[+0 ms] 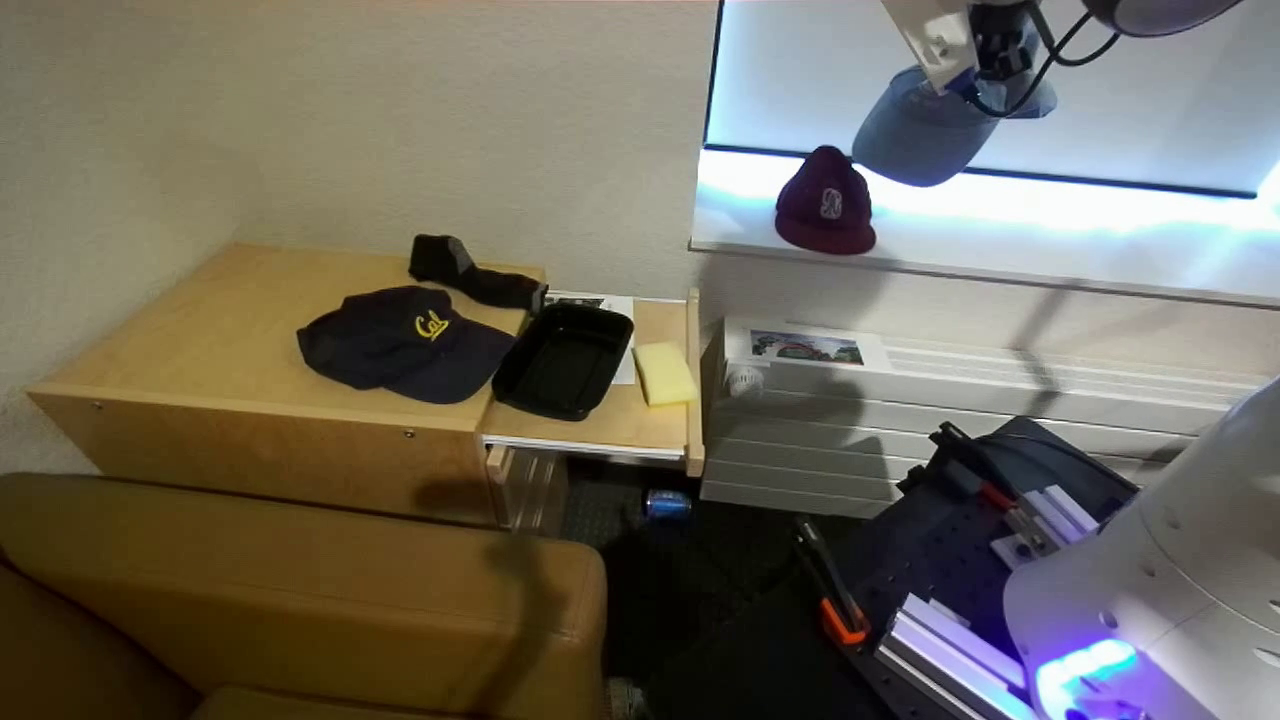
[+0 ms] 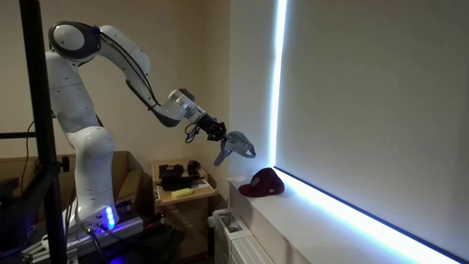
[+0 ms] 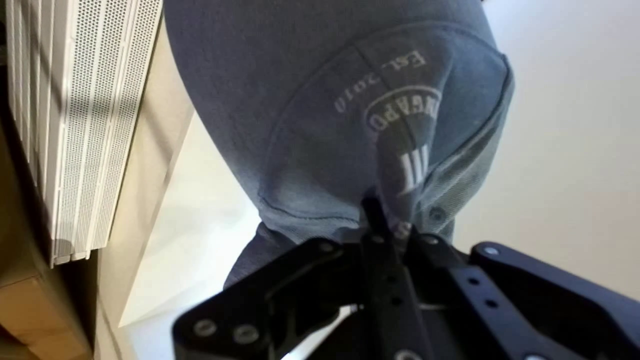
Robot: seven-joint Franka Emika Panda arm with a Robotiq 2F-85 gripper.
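A blue-grey cap [image 3: 336, 120] with white lettering hangs from my gripper, which is shut on the folded fabric of its crown. From the side, the cap [image 2: 237, 143] is in the air above and to the left of the windowsill, clear of any surface, with my gripper [image 2: 225, 136] at its near end. In the first exterior view the cap [image 1: 921, 132] appears high in front of the window, its brim pointing down. A dark red cap [image 1: 825, 204] with a white emblem sits upright on the windowsill.
The windowsill [image 2: 323, 215] is bare to the right of the red cap. A white radiator [image 1: 792, 444] stands below it. On the cabinet lie a navy cap [image 1: 408, 342] and dark socks [image 1: 474, 276]; its open drawer holds a black tray [image 1: 564, 358] and a yellow sponge [image 1: 663, 372].
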